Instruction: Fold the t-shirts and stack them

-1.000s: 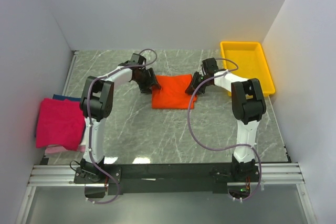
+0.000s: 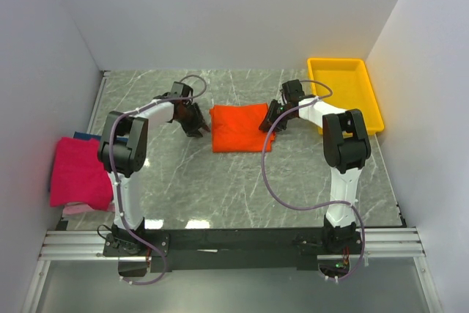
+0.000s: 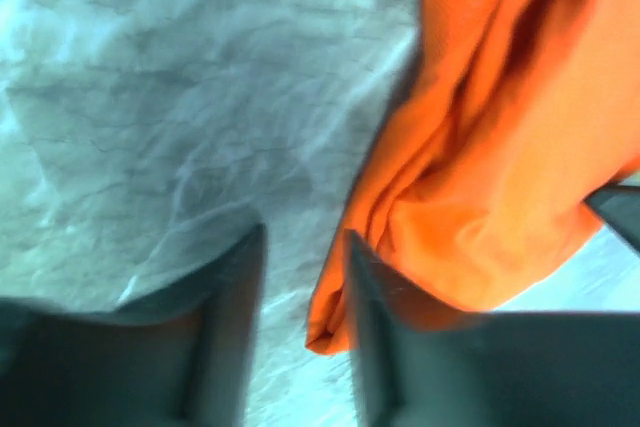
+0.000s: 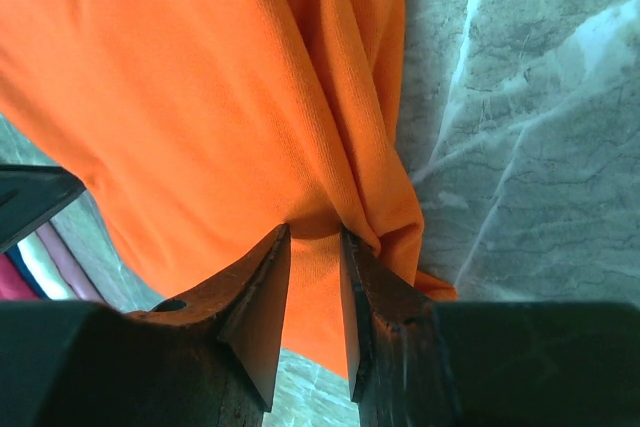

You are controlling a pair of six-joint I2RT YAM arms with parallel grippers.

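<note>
An orange t-shirt (image 2: 238,128) lies folded into a rough rectangle in the middle of the marble table, with creased folds along its sides. My left gripper (image 2: 198,126) is just left of it; in the left wrist view its blurred fingers are apart beside the shirt's folded edge (image 3: 390,187). My right gripper is low over the shirt's right part, fingertips parted and touching or very near the fabric by the fold; whether cloth is between them is unclear. At the far left lies a stack of shirts, red (image 2: 80,174) on top, with blue and pink beneath.
An empty yellow bin (image 2: 344,86) stands at the back right, beside the right arm. The table (image 2: 220,196) is bare in front of the orange shirt and behind it. Grey walls bound the left, back and right.
My left gripper has moved left, off the orange shirt's left side, uncovering it. The right gripper and the shirt look nearly unchanged.
</note>
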